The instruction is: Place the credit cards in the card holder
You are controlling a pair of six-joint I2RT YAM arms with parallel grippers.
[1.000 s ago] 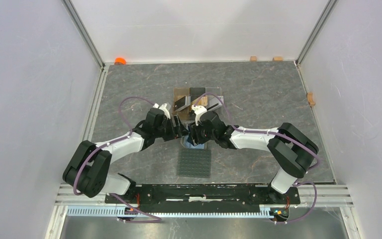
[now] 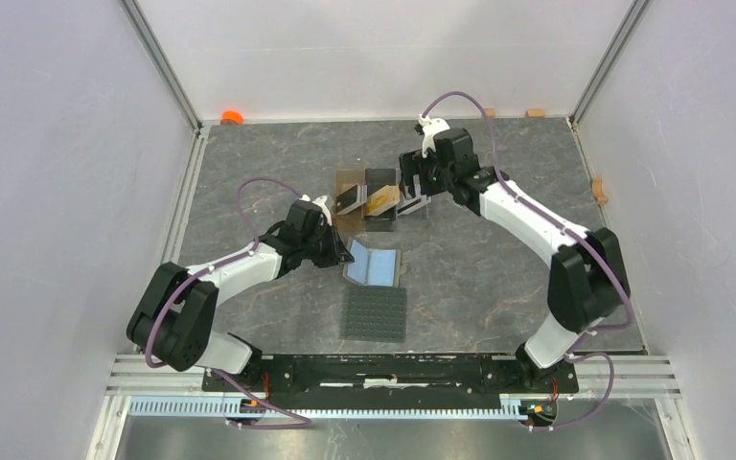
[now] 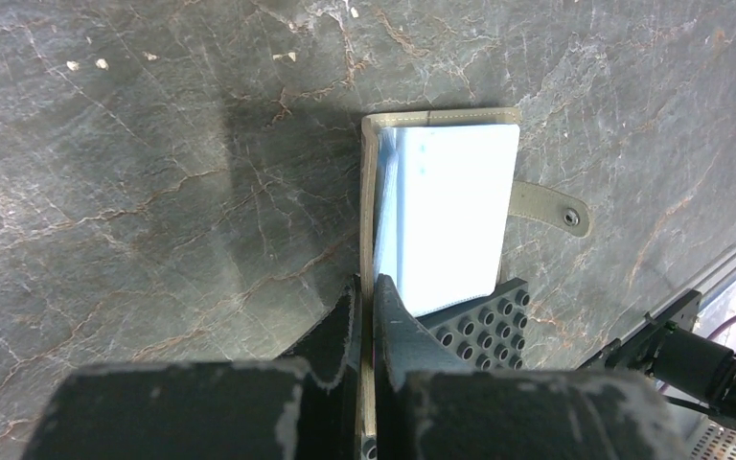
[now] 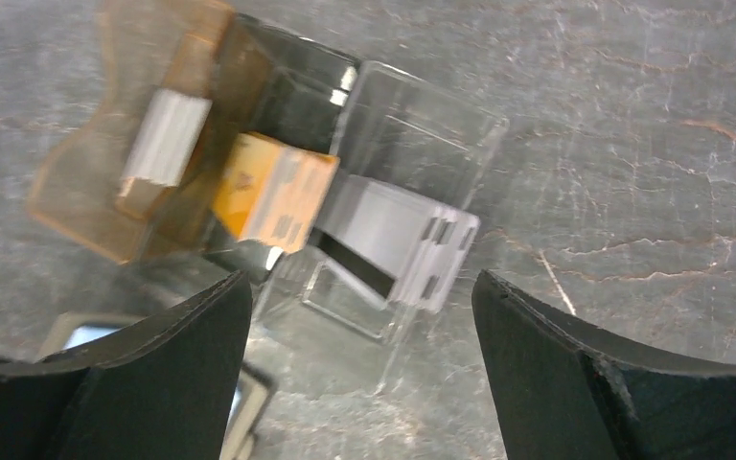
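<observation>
The card holder (image 3: 460,211), a small open booklet with pale blue-white sleeves and a snap strap, lies on the table. My left gripper is shut on its left cover edge, which stands up between the fingers. Toward the back, three trays hold the cards: a stack of white-grey cards (image 4: 383,235) in the clear tray (image 4: 474,158), a stack of orange-yellow cards (image 4: 273,192) in the black tray (image 4: 292,91), and another stack (image 4: 168,137) in the brown tray (image 4: 86,196). Over the clear tray hovers my right gripper, wide open, nothing between its fingers.
A dark studded mat (image 2: 375,314) lies in front of the card holder, partly under it. Orange tape (image 2: 232,117) and wooden blocks (image 2: 535,113) sit along the back edge. Bare tabletop stretches to both sides.
My right gripper has moved from the card holder back and to the right, over the clear tray. The left one has closed on the holder's cover edge, which now stands raised.
</observation>
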